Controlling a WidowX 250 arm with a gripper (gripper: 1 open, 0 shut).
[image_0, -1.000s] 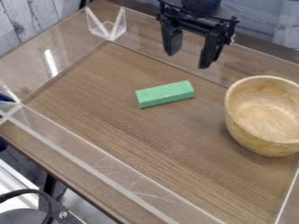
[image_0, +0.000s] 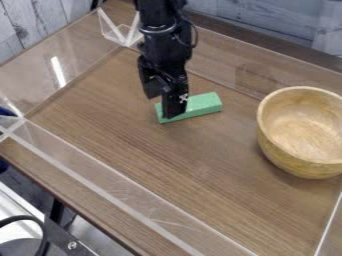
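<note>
My black gripper (image_0: 163, 94) reaches down from the top centre to a green bar (image_0: 203, 105) lying on the wooden table. The fingers are open, low over the bar's left part, which they partly cover. Whether they touch it I cannot tell.
A large wooden bowl (image_0: 301, 135) stands at the right. Clear plastic barriers edge the wooden table (image_0: 160, 190) on the left. The front and middle of the table are clear. A black cable lies at the lower left corner.
My gripper has come down from the back of the table and moved left, to the bar's left part. The bar looks about where it was.
</note>
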